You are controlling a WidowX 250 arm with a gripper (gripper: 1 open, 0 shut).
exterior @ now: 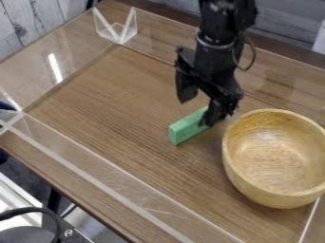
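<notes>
My gripper [203,91] is a black two-fingered gripper hanging from the top centre, open, its fingers spread above a green block [192,126]. The block lies at an angle on the wooden table, left of a large tan bowl [273,185]. The right finger reaches down near the block's upper end; whether it touches is unclear.
A small clear container [116,28] stands at the back left. Black cables [32,220] lie at the lower left corner. The left and front middle of the table [102,133] are clear.
</notes>
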